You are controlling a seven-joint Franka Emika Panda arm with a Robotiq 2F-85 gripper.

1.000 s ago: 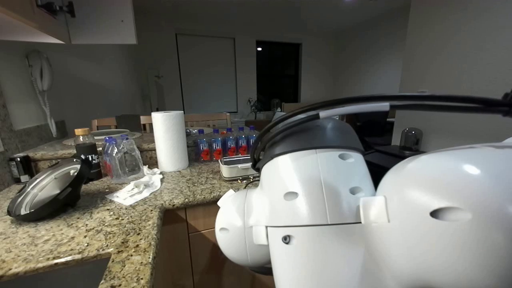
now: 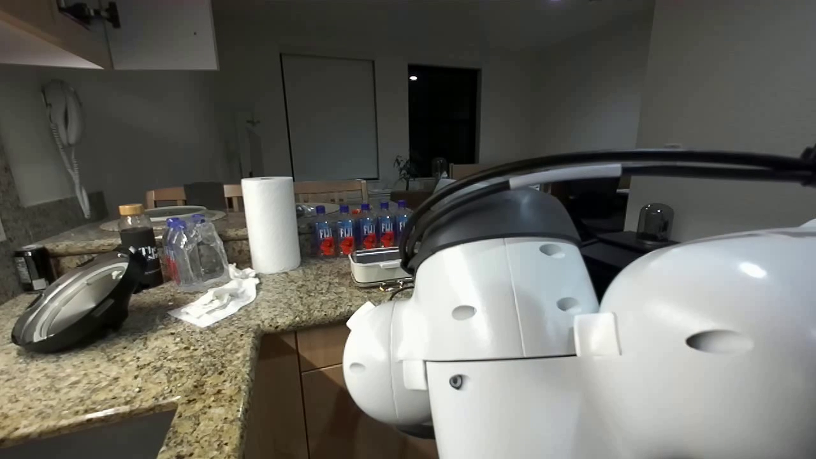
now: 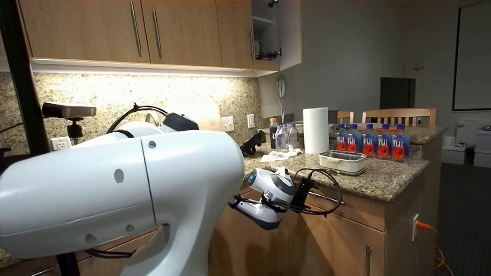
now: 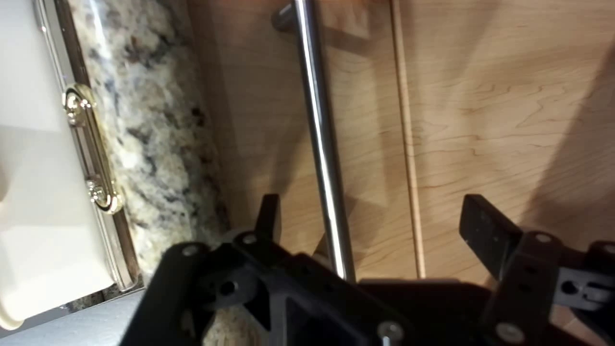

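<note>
In the wrist view my gripper stands open, its two dark fingers (image 4: 485, 233) wide apart. A metal bar handle (image 4: 325, 138) on a light wood drawer front (image 4: 369, 144) runs through the gap between them in the picture. Nothing is gripped; how far the fingertips are from the handle I cannot tell. Exterior view 2 has the wrist of the arm low before the cabinet, close to the drawer handle (image 3: 325, 197), with the fingers hard to make out. My arm hides the gripper in exterior view 1.
The granite counter edge (image 4: 153, 132) lies close beside the left finger. A pale lunch box (image 3: 343, 160) with metal clasps rests near that edge. Behind it are several water bottles (image 3: 368, 143) and a paper towel roll (image 3: 315, 131). A cable loop (image 3: 339, 193) hangs by the wrist.
</note>
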